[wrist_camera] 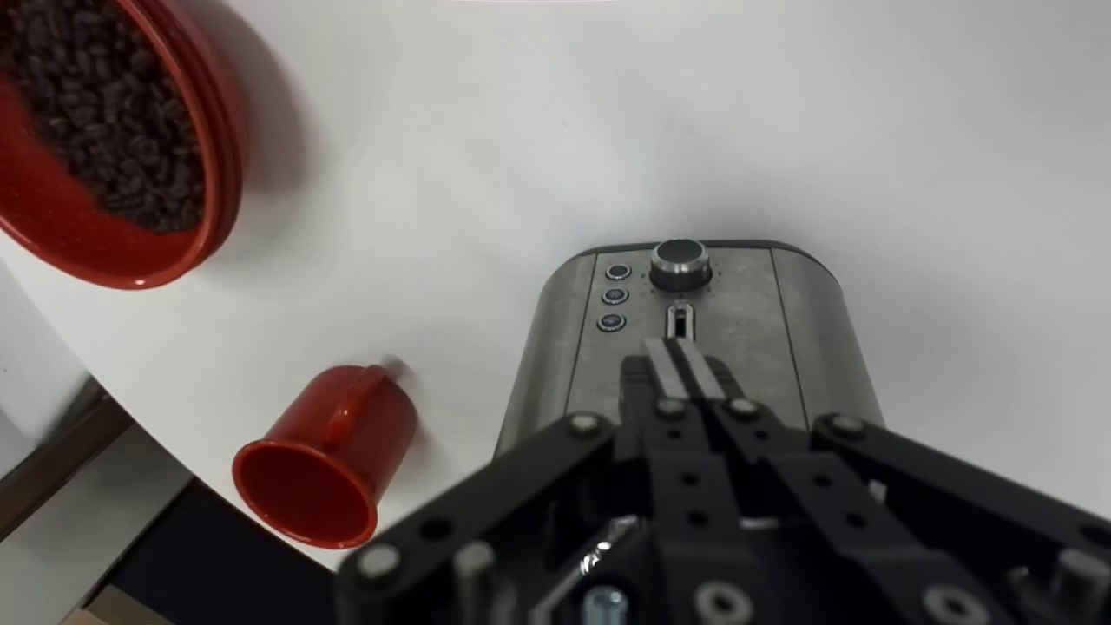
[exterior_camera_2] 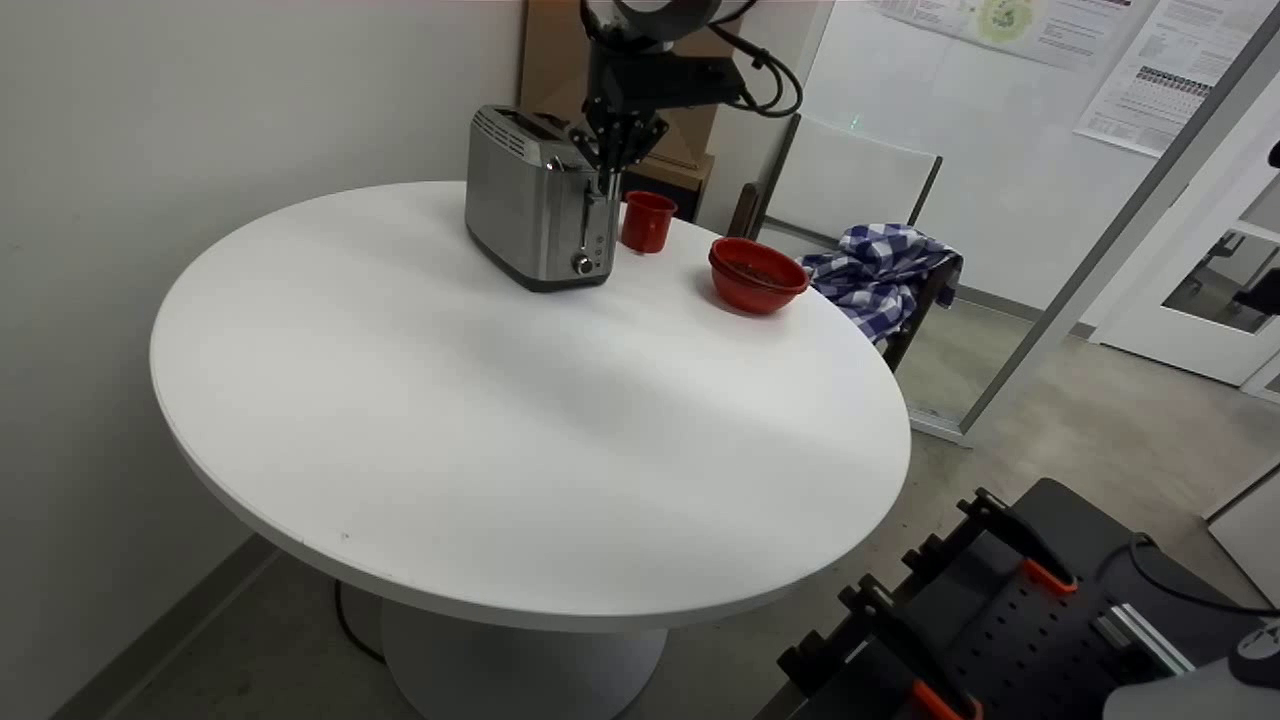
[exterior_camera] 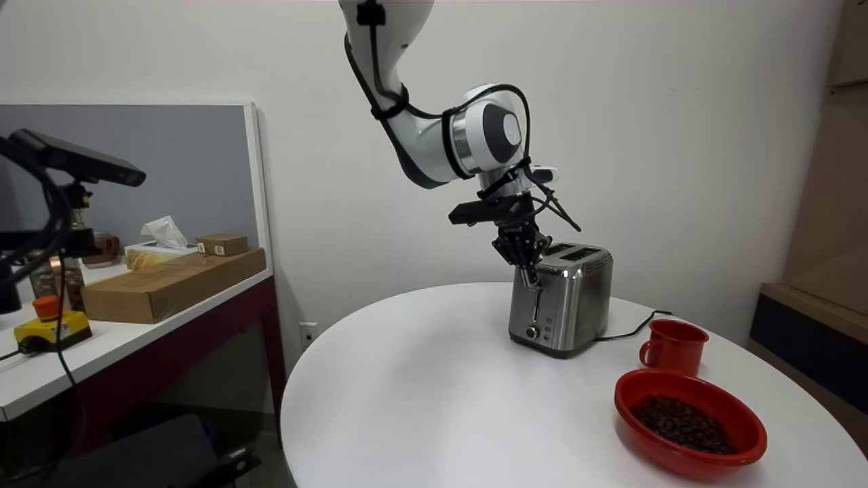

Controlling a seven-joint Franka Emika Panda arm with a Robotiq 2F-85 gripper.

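A silver two-slot toaster [exterior_camera: 561, 301] stands upright on the white round table [exterior_camera: 390, 382]. Its front bears a knob [wrist_camera: 680, 265], small buttons [wrist_camera: 614, 296] and a vertical lever slot [wrist_camera: 680, 319]. My gripper [exterior_camera: 530, 280] points down at the upper part of this front, right by the lever. In the wrist view the two pale fingertips [wrist_camera: 667, 366] lie side by side, with nothing visible between them. They cover the top of the slot and the lever itself, so whether they touch it I cannot tell.
To the toaster's right stand a red mug [exterior_camera: 676, 346] and a red bowl [exterior_camera: 689, 423] of dark beans. A black power cord [exterior_camera: 635, 329] trails from the toaster's back. The left and front of the table are bare.
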